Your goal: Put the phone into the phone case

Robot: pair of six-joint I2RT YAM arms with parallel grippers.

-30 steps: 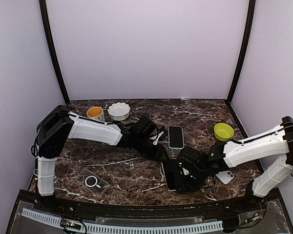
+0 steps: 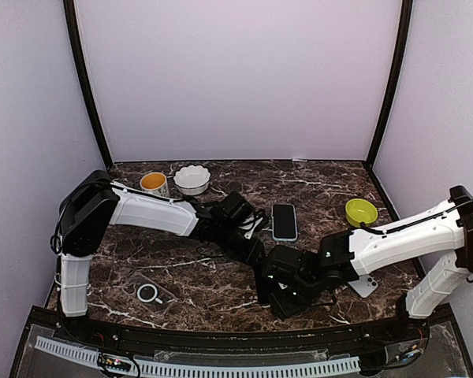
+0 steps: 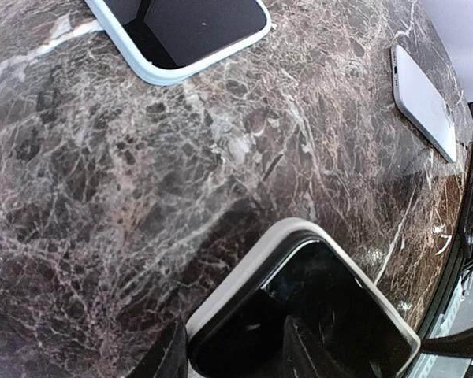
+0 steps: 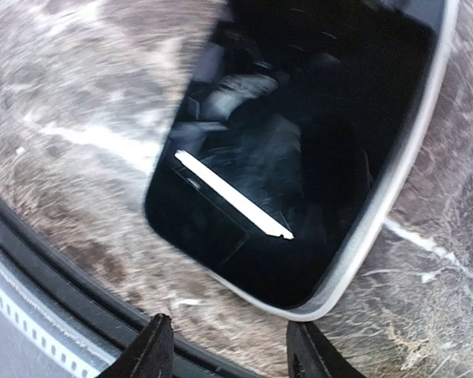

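Note:
The black-screened phone with a pale rim, seemingly in its case, lies on the marble table between my grippers; in the top view the arms mostly hide it. My left gripper stands open at the phone's near corner; whether its fingers touch it I cannot tell. In the right wrist view the phone shows a white strip on its screen, and my right gripper is open just off its rounded end, nothing seen between the fingers.
Another phone lies behind, a silver phone at right, a clear case at front left. A yellow bowl, white bowl and mug stand at the back. The table's front edge is close to my right gripper.
My right gripper has moved left and toward the table's front edge in the top view. The phone between the grippers appears shifted slightly left. The left arm is almost unchanged.

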